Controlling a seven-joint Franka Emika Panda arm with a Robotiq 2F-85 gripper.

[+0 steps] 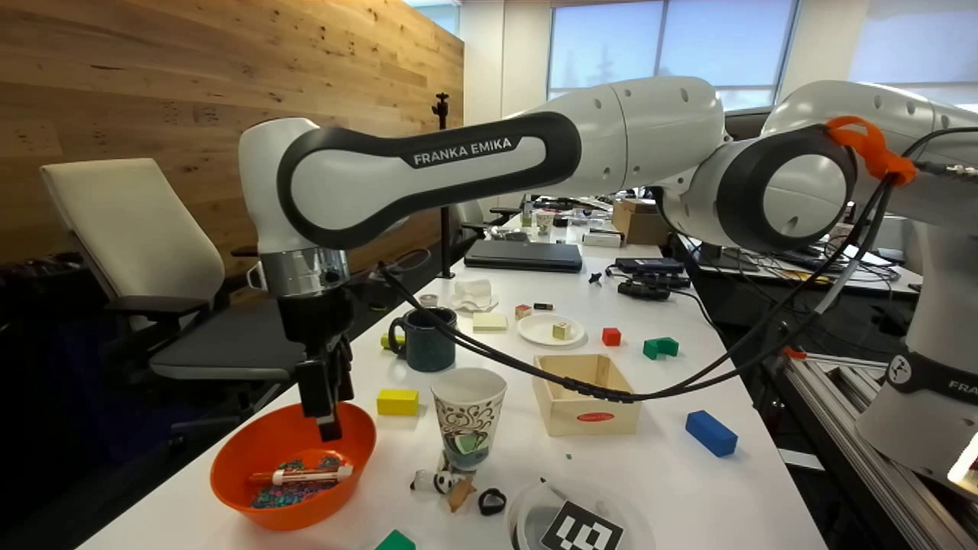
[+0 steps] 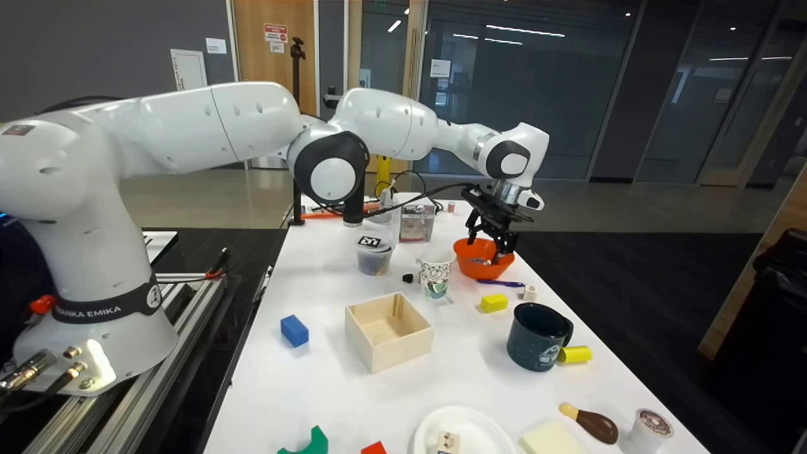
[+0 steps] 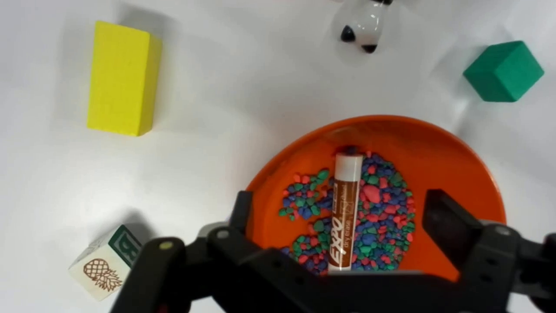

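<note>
An orange bowl holds small coloured pebbles and a brown-labelled dry erase marker. My gripper is over the bowl and open, its fingers wide apart, with the marker lying below the gap. In the wrist view the left finger overlaps the bowl's left rim, and the right finger appears over its inside. Whether either finger touches the bowl cannot be told. From the second exterior view, the gripper is low at the bowl.
Near the bowl are a yellow block, a green block, a pineapple-printed cube and a purple pen. A paper cup, dark mug and open wooden box stand farther along the table.
</note>
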